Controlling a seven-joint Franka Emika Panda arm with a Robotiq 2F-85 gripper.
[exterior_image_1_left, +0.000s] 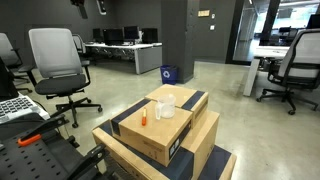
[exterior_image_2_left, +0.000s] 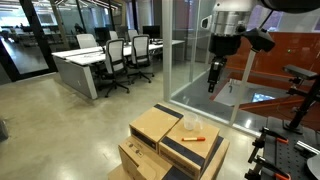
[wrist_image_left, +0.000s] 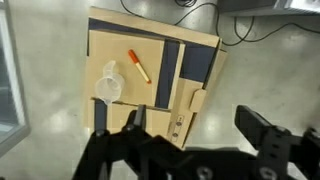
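Observation:
An orange marker (wrist_image_left: 139, 66) with a white section lies on top of a cardboard box (wrist_image_left: 97, 45). Beside it on the same box stands a clear cup (wrist_image_left: 108, 88), its handle showing in the wrist view. Exterior view 1 shows the marker (exterior_image_1_left: 144, 117) nearer the camera than the cup (exterior_image_1_left: 167, 103). High above the floor, well clear of the boxes, my gripper is open, fingers wide apart and nothing held between them. In exterior view 2, the arm hangs at the upper right, away from the marker (exterior_image_2_left: 193, 138).
Several cardboard boxes with dark tape stand together, forming a raised surface. Black cables (wrist_image_left: 185, 14) run near the box edge. A dark table (exterior_image_2_left: 291, 156) is at the right in exterior view 2. Open floor (exterior_image_2_left: 75, 140) lies left of the boxes; office chairs are farther off.

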